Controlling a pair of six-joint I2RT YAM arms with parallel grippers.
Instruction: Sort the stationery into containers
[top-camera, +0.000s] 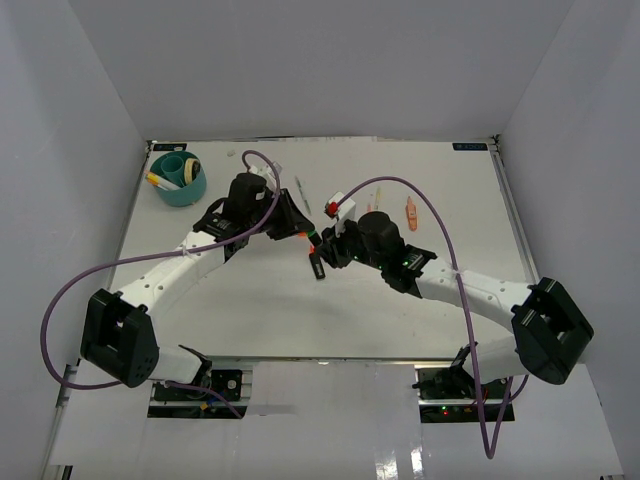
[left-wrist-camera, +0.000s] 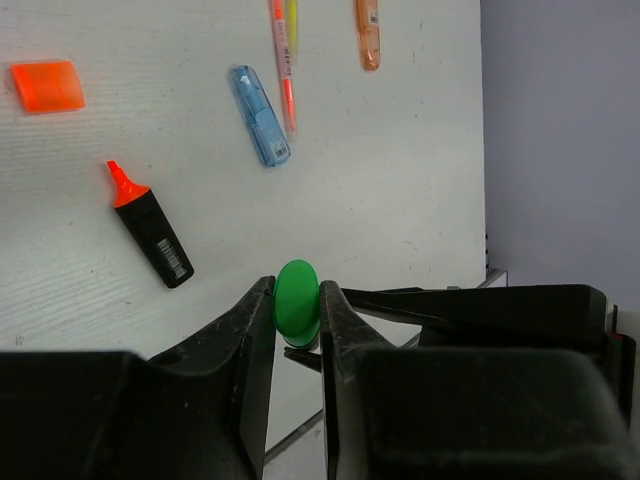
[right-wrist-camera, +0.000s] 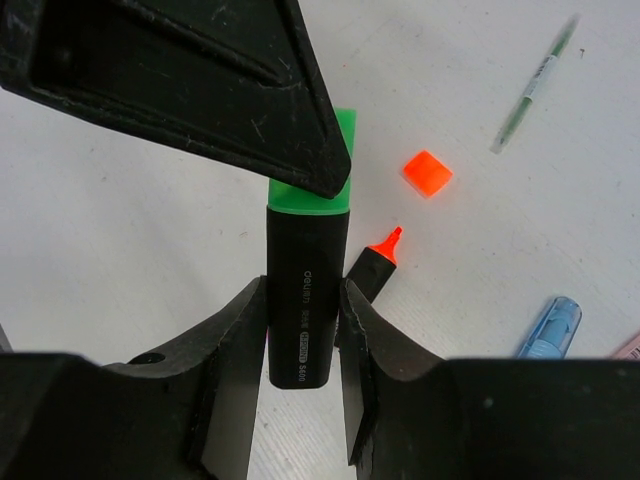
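Both grippers meet above the middle of the table on one black highlighter with a green cap. My left gripper is shut on the green cap end; my right gripper is shut on the black body. On the table lie an orange highlighter with its tip bare, an orange cap, a blue pen-like item, a green pen, an orange-striped pen and an orange item.
A teal round container with inner cups and several items stands at the back left. The front part of the table is clear.
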